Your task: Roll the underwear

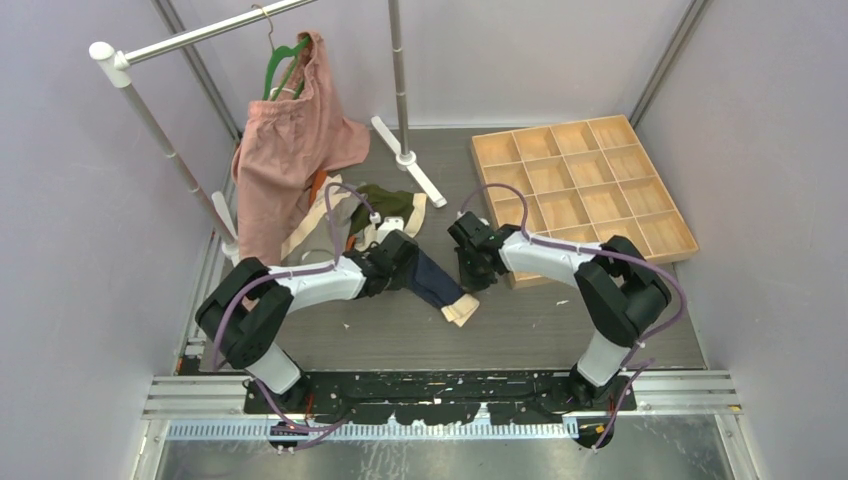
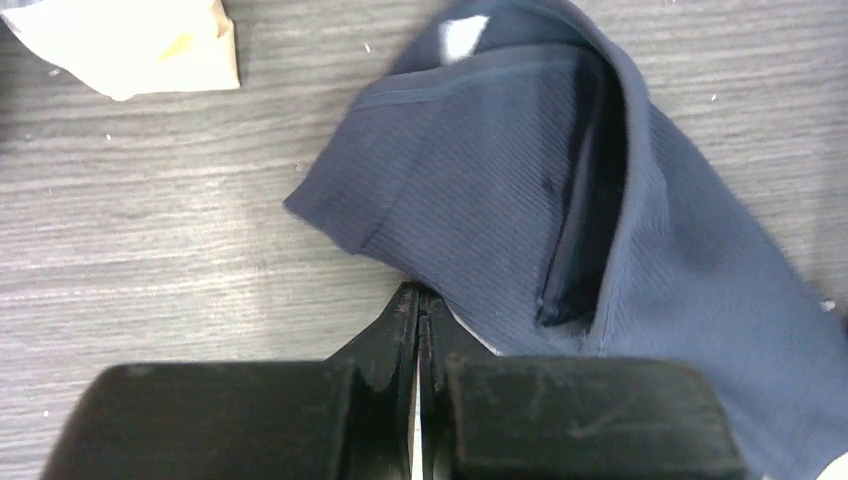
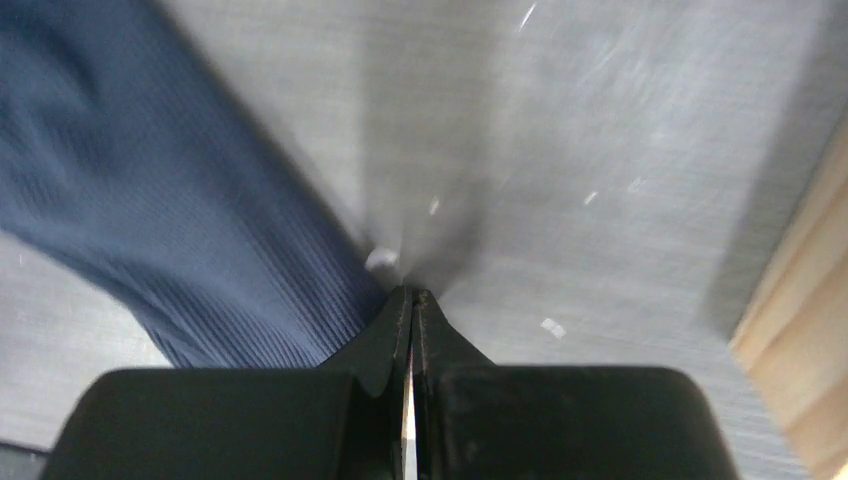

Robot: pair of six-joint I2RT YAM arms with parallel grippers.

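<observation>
The navy underwear (image 1: 433,281) with a cream waistband (image 1: 460,309) lies slantwise on the grey floor between both arms. My left gripper is shut at the lower edge of the cloth, which meets its fingertips; a loose fold stands up beside them in the left wrist view. In the right wrist view, my right gripper is shut on the side edge of the navy fabric (image 3: 250,240). The left end of the underwear is partly hidden under the left gripper in the top view.
A wooden compartment tray (image 1: 505,255) stands close behind the right arm. Gray and olive clothes (image 1: 380,207) are piled behind the left gripper, near pink trousers (image 1: 285,140) on a rack. The floor in front of the underwear is clear.
</observation>
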